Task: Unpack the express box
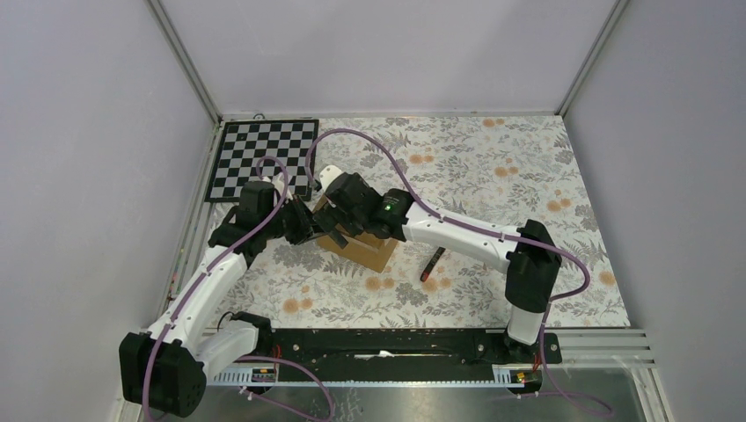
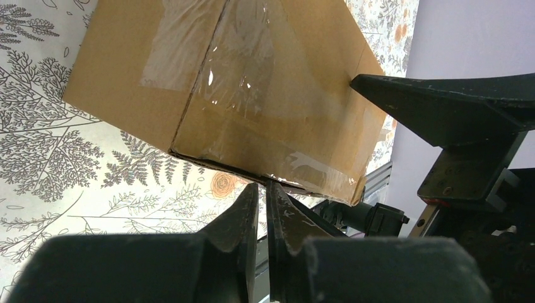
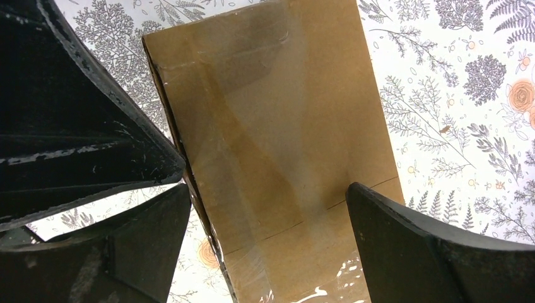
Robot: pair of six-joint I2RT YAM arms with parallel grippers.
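Observation:
The brown cardboard express box (image 1: 364,252) lies on the flowered tabletop, left of centre and partly covered by both arms in the top view. Clear tape runs over its seam in the left wrist view. There my left gripper is shut on the box's edge, where a thin dark slit shows; how deep the tips reach is hidden. Over the box's top face stands my right gripper, open, its fingers (image 3: 413,243) spread toward either side. One black finger (image 2: 441,98) of the right gripper meets the box's far side in the left wrist view.
A red-and-black utility knife (image 1: 432,264) lies right of the box. The checkered board (image 1: 263,160) is at the back left. Both grippers are very close together over the box. The table's right half is mostly clear, beneath the right arm's reach.

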